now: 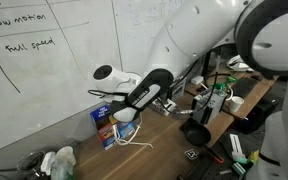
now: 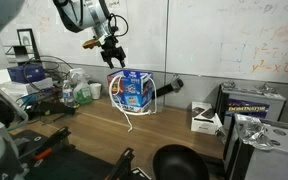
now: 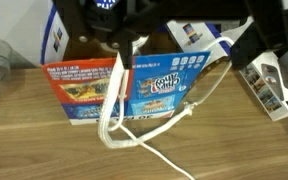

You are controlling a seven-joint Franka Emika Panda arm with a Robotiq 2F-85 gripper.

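Observation:
A blue and red snack box (image 2: 132, 88) stands on the wooden table near the whiteboard. A white rope (image 2: 117, 104) hangs over the box and trails onto the table in front. In the wrist view the open box (image 3: 154, 88) is seen from above, with the rope (image 3: 111, 105) looped across its printed side. My gripper (image 2: 115, 60) is above the box, open, and appears clear of it. Its dark fingers enter the top of the wrist view; no object is visible gripped between them. In exterior view 1 the arm partly covers the box (image 1: 107, 124).
A black pan (image 2: 180, 160) sits toward the front right. Beside a small white box (image 2: 205, 118) is a toaster-like appliance (image 2: 252, 150). Bottles and a clear container (image 1: 31, 163) stand left of the snack box. Bare table (image 2: 109, 140) lies in front of it.

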